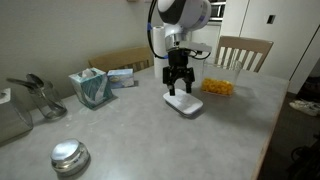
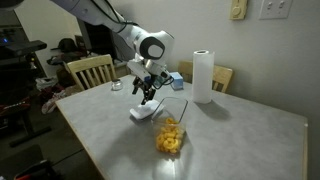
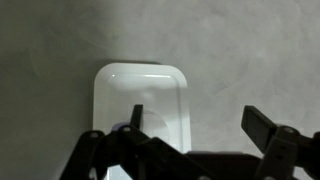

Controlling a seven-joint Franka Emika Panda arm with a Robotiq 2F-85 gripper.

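Note:
A white, round-cornered lid-like dish lies flat on the table, a small round raised part showing near its middle in the wrist view. Just above it in exterior view 1 hangs my gripper, pointing down. The wrist view has my gripper with its fingers spread wide. Its left finger overlaps the white dish, while the other is off to the right over bare table. The dish's right edge shows between the fingers. Whether either finger touches the dish cannot be told.
A clear container of orange-yellow pieces stands close by. Behind are a paper towel roll and a blue-white box. A patterned carton, a utensil holder and a silver bowl sit leftward. The table's front middle is clear.

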